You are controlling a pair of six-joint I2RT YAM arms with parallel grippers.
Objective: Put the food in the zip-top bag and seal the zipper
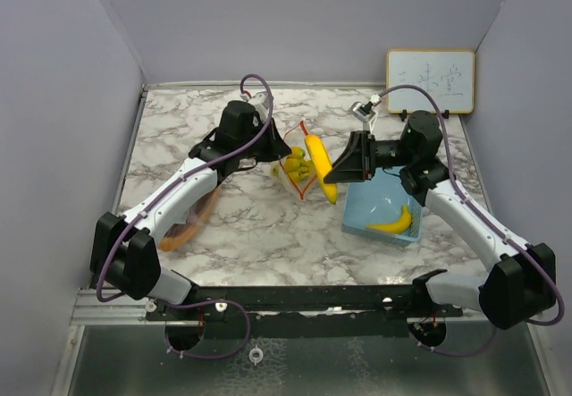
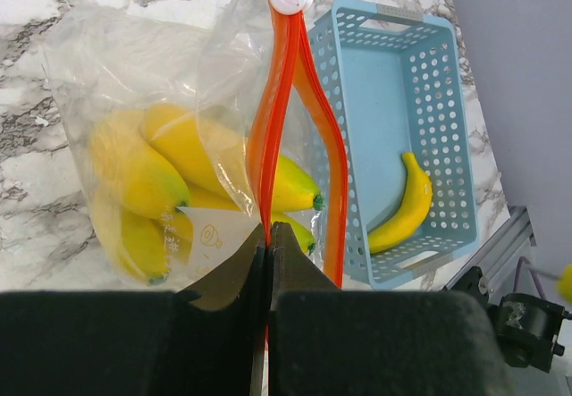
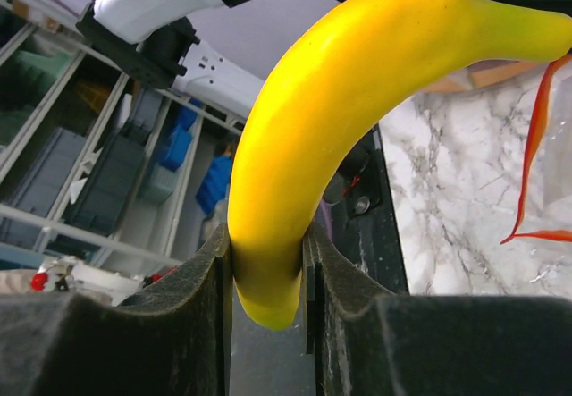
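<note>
A clear zip top bag (image 2: 80,74) with an orange-red zipper (image 2: 273,119) lies on the table, its mouth spread toward the right. Several yellow fruits (image 2: 138,172) are inside it. My left gripper is shut on one edge of the bag's mouth, at the zipper strip. A banana (image 3: 340,83) hangs between the fingers of my right gripper, gripped near one end. In the top view this banana is in front of the bag's open mouth, at its right side. Another banana (image 2: 407,208) rests in the blue basket.
The blue basket (image 1: 354,195) stands to the right of the bag, under my right arm. A small whiteboard (image 1: 431,74) is at the back right. Something brown (image 1: 183,235) lies partly under my left arm. The front middle of the table is clear.
</note>
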